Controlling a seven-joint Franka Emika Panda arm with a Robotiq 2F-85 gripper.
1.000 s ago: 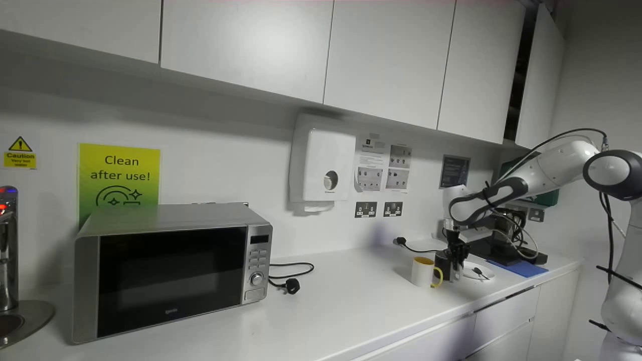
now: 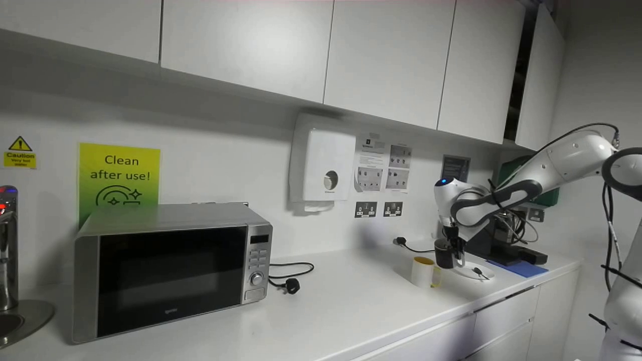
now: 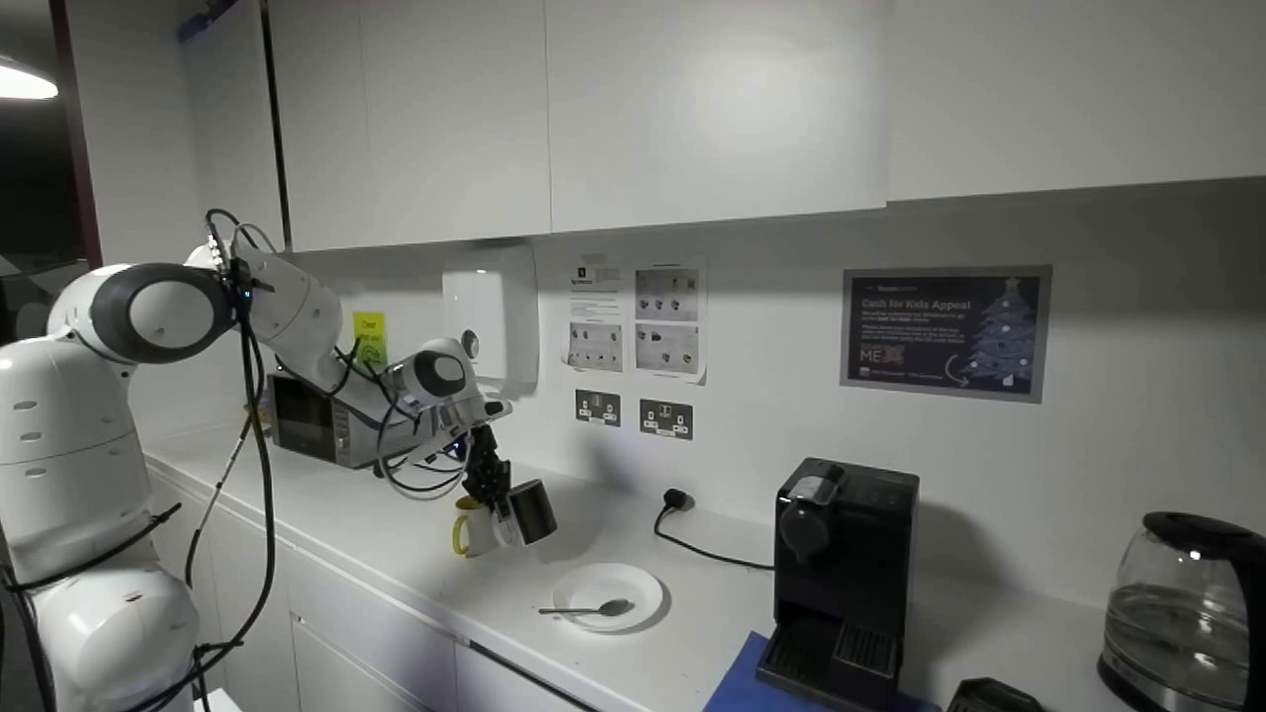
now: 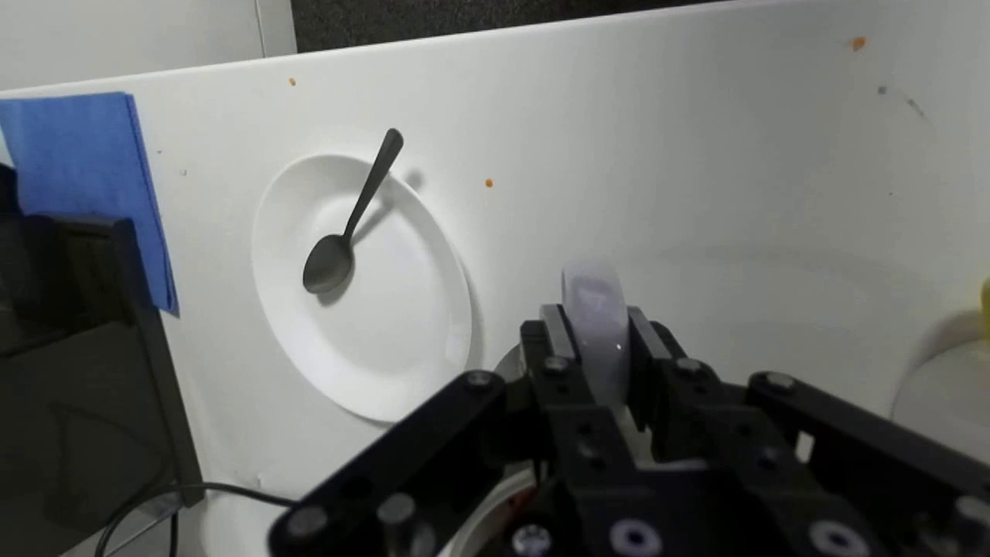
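Note:
A dark mug (image 3: 534, 512) hangs above the counter, tilted, with my gripper shut on its pale handle (image 4: 599, 320). In exterior view 1 the mug (image 2: 444, 253) appears just left of the fingers; in the wrist view the fingers hide most of its body. Close by on the counter stands a white mug with a yellow interior and handle (image 2: 421, 273), partly behind the held one in exterior view 2. On the other side of my gripper lies a white plate (image 4: 399, 316), and a dark spoon (image 4: 329, 263) rests on it, its handle over the rim.
Beyond the plate, a black coffee machine (image 3: 845, 581) stands beside a blue cloth (image 4: 79, 153). A glass kettle (image 3: 1181, 617) is farther along. The microwave (image 2: 171, 271) occupies the other end, with bare counter (image 2: 349, 301) between it and the mugs. A power cable (image 3: 712, 552) trails along the wall.
The dark mug has risen a little from the counter in my gripper, and the wrist has changed its angle. The white mug and plate have stayed in place.

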